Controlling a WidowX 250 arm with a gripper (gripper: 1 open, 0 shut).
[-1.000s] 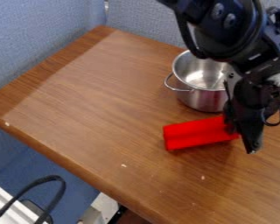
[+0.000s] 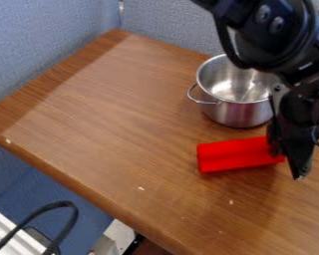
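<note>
A red cylindrical object [image 2: 234,154] lies on the wooden table at the right of centre. My black gripper [image 2: 290,149] is at its right end, fingers pointing down, partly covering that end; whether it is shut on the object cannot be told. A steel pot [image 2: 222,95] with side handles stands just behind the red object, partly hidden by the arm.
The wooden table [image 2: 96,100] is bare on the left and in front. A blue padded wall runs along the back and left. A black cable [image 2: 45,211] and white hardware lie below the table's front-left edge.
The gripper and the red object have both shifted a little to the right over the last second.
</note>
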